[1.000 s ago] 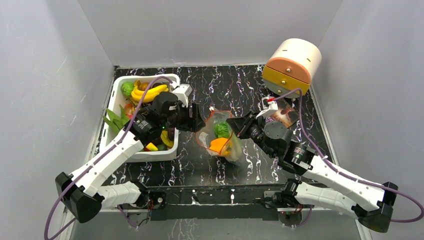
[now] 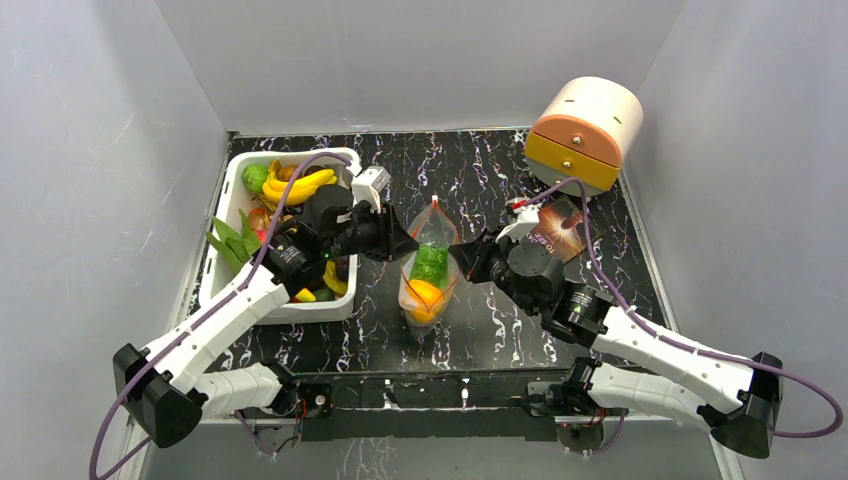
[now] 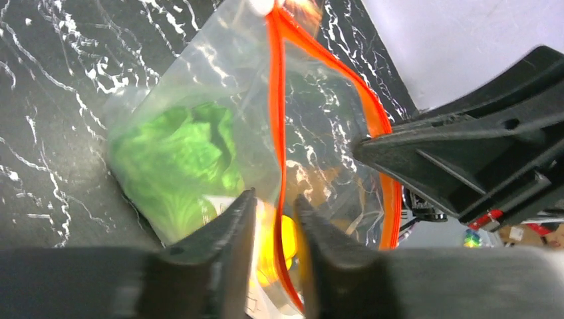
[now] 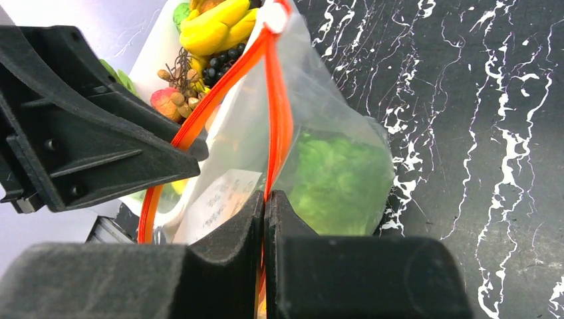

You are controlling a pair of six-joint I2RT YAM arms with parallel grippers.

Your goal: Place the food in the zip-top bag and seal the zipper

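Note:
A clear zip top bag (image 2: 432,228) with an orange zip stands between my grippers, its mouth spread apart. Green leafy food (image 2: 430,264) and an orange-yellow item (image 2: 426,299) are inside it. At the bag's left rim, my left gripper stands part open; the orange zip strip (image 3: 278,113) runs through the gap between its fingers. Opposite, my right gripper is shut on the other rim, the orange strip pinched where its fingertips meet. A white slider (image 4: 274,18) sits at the far corner of the zip.
To the left, a white bin (image 2: 335,312) holds bananas, leaves and other produce. A cream bread box (image 2: 598,112) with drawers stands at the back right, and a picture card (image 2: 560,228) lies behind my right arm. Dark marbled tabletop is clear around the bag.
My right gripper has shifted slightly left, toward my left one. The bag has swung left and its mouth has narrowed. My left gripper has shifted slightly right.

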